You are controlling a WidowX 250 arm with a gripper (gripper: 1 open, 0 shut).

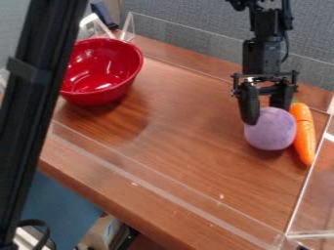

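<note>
My black gripper (264, 96) points down at the right side of the wooden table, with a purple ball (271, 132) directly under its fingers. The fingers reach the ball's top; whether they grip it is not clear. An orange carrot (304, 137) lies just right of the ball, partly behind it.
A red bowl (101, 68) sits at the back left. The middle and front of the table (170, 171) are clear. Clear plastic walls edge the work area, and a dark slanting bar crosses the left of the view.
</note>
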